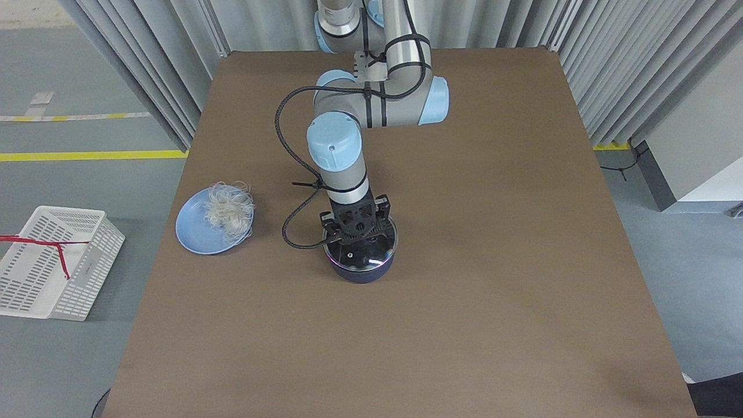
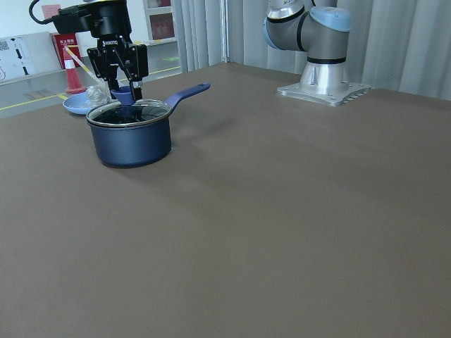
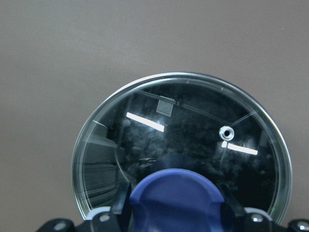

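A dark blue saucepan [image 2: 130, 148] sits on the table with its glass lid [image 3: 193, 106] on top, its handle [image 2: 190, 91] pointing toward the back right in the left view. My gripper [image 2: 125, 97] is down at the lid's blue knob [image 3: 176, 203]. In the wrist view the fingers [image 3: 123, 198] stand on either side of the knob, close against it; whether they press on it is hard to tell. In the front view the gripper [image 1: 355, 226] hides much of the lid's centre.
A light blue plate [image 1: 191, 230] with white stringy material [image 1: 230, 212] lies left of the pan on the table. A white basket [image 1: 90, 278] is on the floor. The table's right side and front are clear.
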